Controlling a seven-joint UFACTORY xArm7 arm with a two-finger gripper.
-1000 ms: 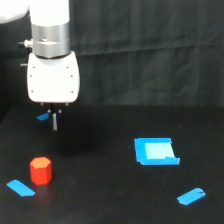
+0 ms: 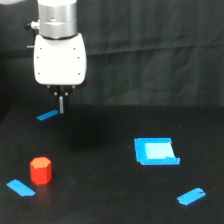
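Observation:
A red block with a many-sided top (image 2: 41,170) stands on the black table at the left front. Above and behind it hangs my gripper (image 2: 61,109), pointing down from its white body. Its thin fingers look close together, but they are too small to tell whether they are open or shut. No object shows at their tips. To the right lies a blue-edged tray with a pale centre (image 2: 158,151), well apart from the gripper.
Blue tape strips lie at the left front (image 2: 20,188), right front (image 2: 190,197) and behind the gripper (image 2: 47,115). A dark curtain (image 2: 150,50) closes off the back. The table between block and tray is clear.
My gripper has moved up and slightly right in the view, away from the red block. The block, tray and front tape strips have not moved.

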